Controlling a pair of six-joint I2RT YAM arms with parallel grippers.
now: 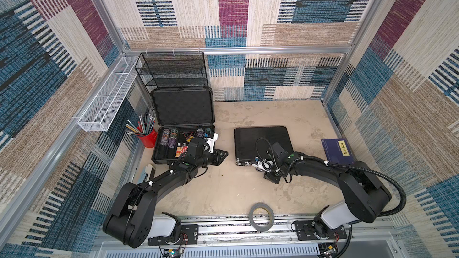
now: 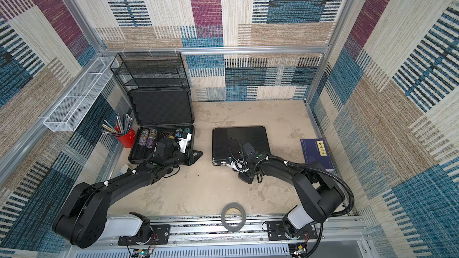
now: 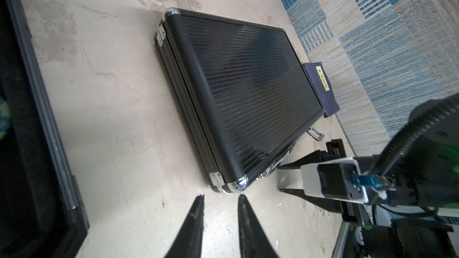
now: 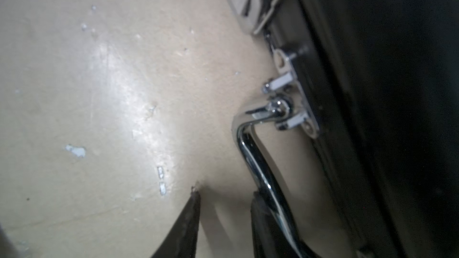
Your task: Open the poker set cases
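Observation:
A closed black poker case [image 1: 260, 138] with chrome latches lies mid-table. A second case [image 1: 182, 105] stands open at left, showing chips. My left gripper is partly open beside it, nothing between its fingers, just short of the closed case's near-left corner in the left wrist view. My right gripper is open at the closed case's front edge, next to the chrome handle [image 4: 253, 155], which lies at its right finger in the right wrist view.
A red pen cup [image 1: 147, 137] stands left of the open case, a blue book [image 1: 334, 150] at the right, a tape roll [image 1: 252, 217] at the front edge. Black mesh shelves [image 1: 169, 62] stand behind. Table behind the closed case is clear.

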